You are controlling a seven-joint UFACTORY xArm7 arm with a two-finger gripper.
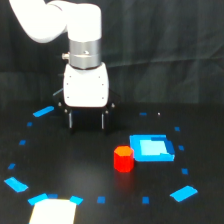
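My gripper (pixel 87 121) hangs over the left middle of the dark table. Its two dark fingers stand apart with nothing visible between them. Right and nearer the camera, a red block (pixel 123 159) with a six-sided top rests on the table, clear of the gripper. Just behind and to the right of the block is a blue square piece (pixel 138 141) with a pale blue inner patch (pixel 153 147). In this view the block's upper right side comes up close to the blue square; whether they touch I cannot tell.
A cream square (pixel 53 212) is cut off by the bottom edge at the left. Blue strips (pixel 183 193) and small blue marks lie flat around the table. Between the gripper and the red block the surface looks bare.
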